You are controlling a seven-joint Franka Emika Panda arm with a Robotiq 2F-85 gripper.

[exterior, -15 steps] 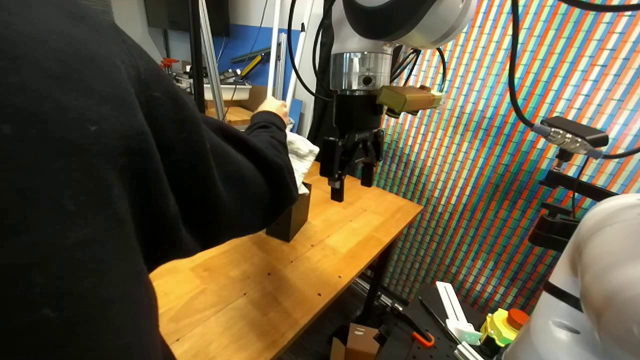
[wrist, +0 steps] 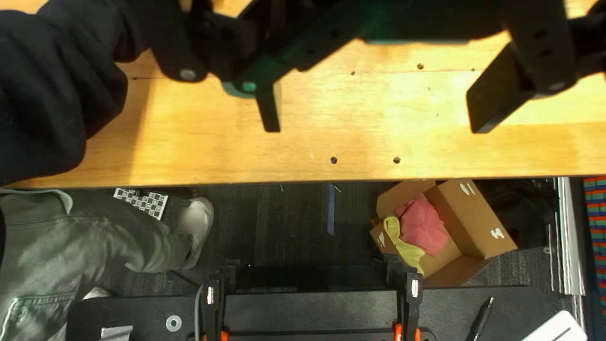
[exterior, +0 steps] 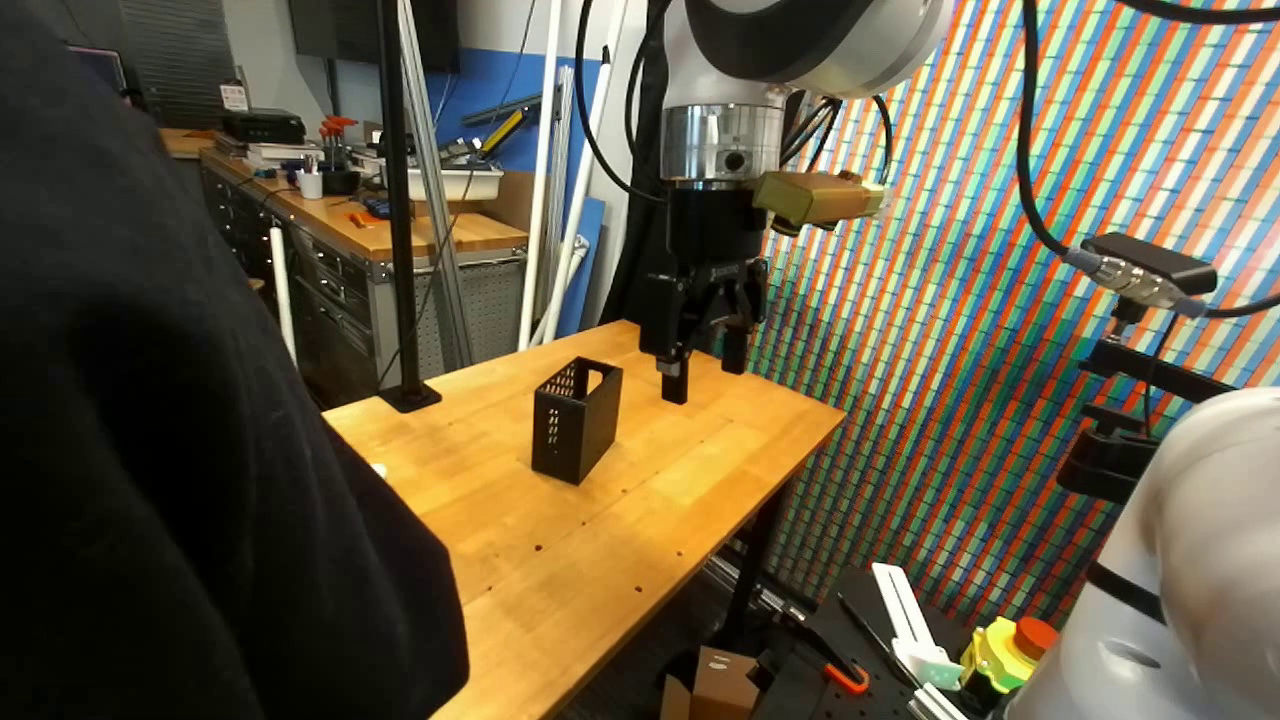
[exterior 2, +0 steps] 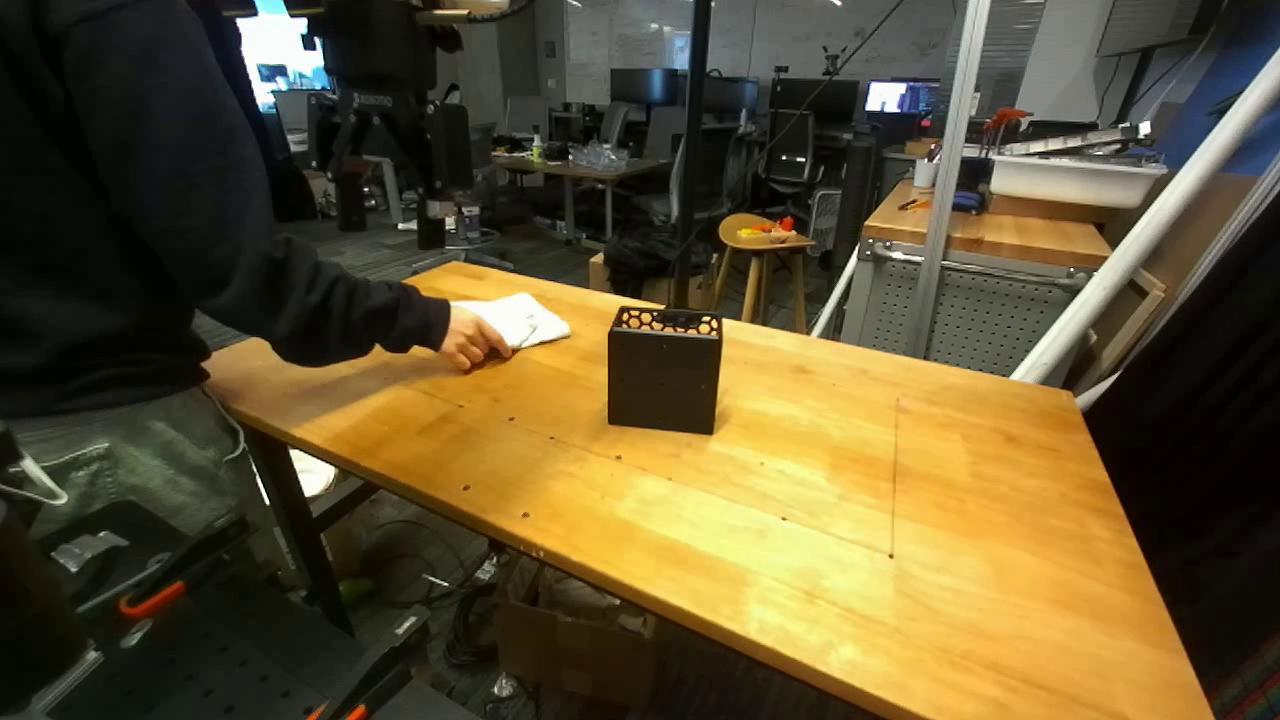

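Observation:
My gripper [exterior: 705, 374] hangs high above the wooden table [exterior: 708, 480], fingers pointing down. In the wrist view its two fingers [wrist: 267, 108] are wide apart, with only bare wood seen between them. A black box [exterior: 578, 420], open at the top with a perforated side, stands upright on the table, apart from the gripper. In exterior view 2, a person's hand [exterior 2: 474, 342] rests on a folded white cloth [exterior 2: 518, 319], which lies on the table to the left of the box.
The person [exterior 2: 120, 192] in dark clothing leans over one end of the table. A black post [exterior: 399, 240] rises from the table edge. An open cardboard box [wrist: 449, 227] with cloths sits on the floor. The table around the black box is clear except for the white cloth.
The person's hand, holding the white cloth above the black box a second ago, has drawn away. The black box now stands unobstructed and empty-looking in exterior view 1. My arm has not moved.

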